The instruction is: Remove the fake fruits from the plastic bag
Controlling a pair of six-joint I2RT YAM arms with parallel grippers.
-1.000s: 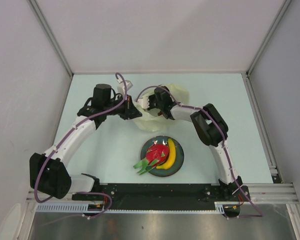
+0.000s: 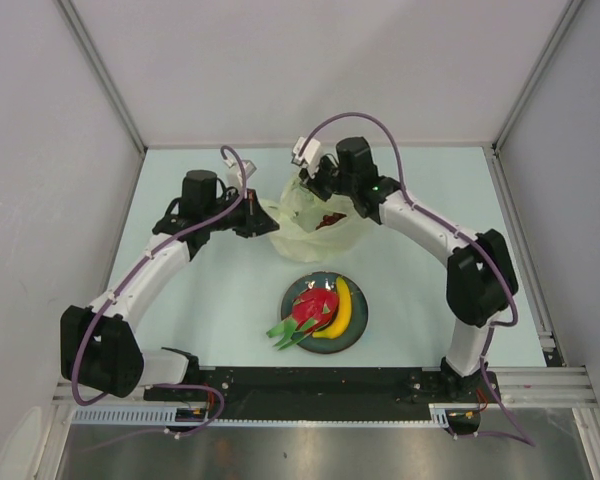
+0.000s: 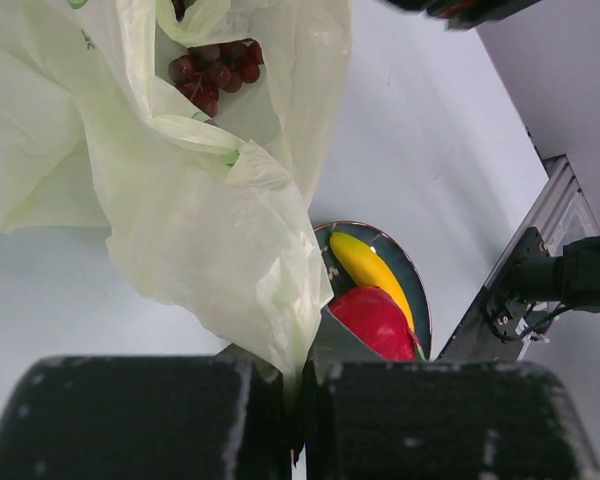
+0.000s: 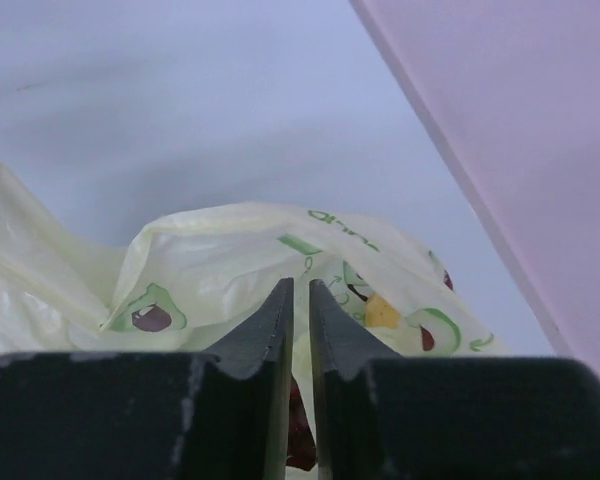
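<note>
The pale green plastic bag [image 2: 305, 238] lies near the middle of the table, its mouth spread open. My left gripper is shut on a gathered edge of it. Dark red grapes [image 3: 215, 72] show inside the bag in the left wrist view, and a yellow fruit [image 4: 382, 312] can be seen in the bag in the right wrist view. Over the bag's back part is my right gripper, shut, with nothing visible between its fingertips. A dark plate [image 2: 354, 334] in front holds a yellow banana [image 2: 342, 305] and a red fruit with green leaves [image 2: 315, 303].
The front bar [image 2: 310, 380] of the robot's base runs just past the plate. Bare white table lies left and right of the plate. A wall [image 2: 330, 70] closes off the back.
My right gripper has moved back, away from the bag's middle, and its arm has swung to the right. The left arm has shifted slightly toward the front left, keeping its hold. The plate is unmoved.
</note>
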